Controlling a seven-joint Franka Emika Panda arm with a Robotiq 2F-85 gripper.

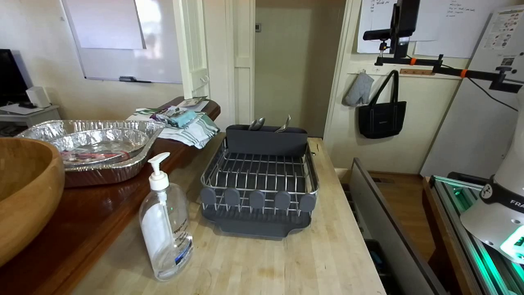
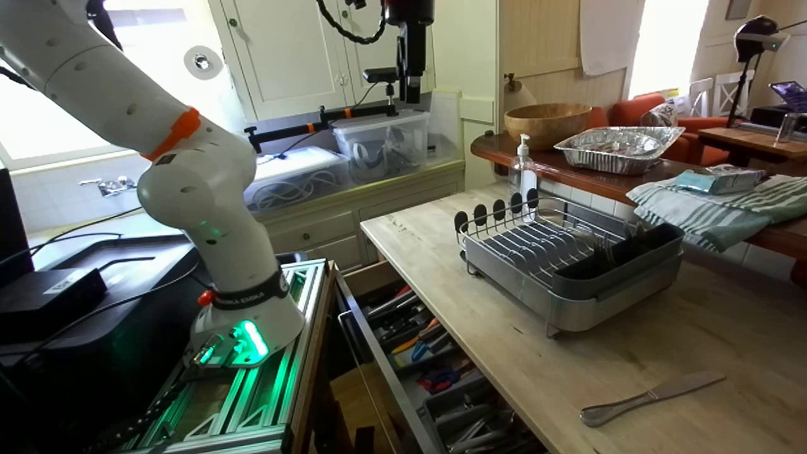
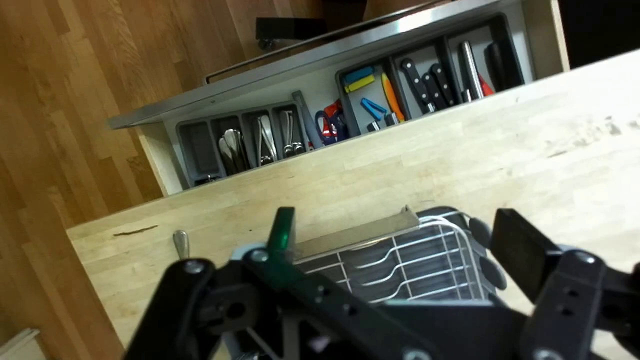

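Note:
High above the counter, my gripper stands open with nothing between its wide-spread fingers (image 3: 517, 252). Part of it also shows at the top of both exterior views. A table knife (image 2: 654, 398) lies alone on the wooden counter (image 2: 703, 344), behind the rack's cutlery-holder end. In the wrist view only its handle (image 3: 181, 243) shows, the rest hidden by the gripper. The grey dish rack (image 1: 260, 226) is empty of dishes, with some cutlery (image 1: 283, 123) standing in its holder. Beside the counter, the drawer (image 3: 198, 99) is pulled open, with sorted cutlery (image 3: 265, 137) in its tray.
A clear pump bottle (image 1: 166, 231) stands near the rack. On the raised dark ledge are a wooden bowl (image 1: 29, 191), foil trays (image 1: 105, 172) and striped towels (image 1: 189, 132). The drawer also holds black-handled knives (image 3: 417, 84) and scissors (image 3: 327, 127). Apart from the knife and the pump bottle, bare counter surrounds the rack.

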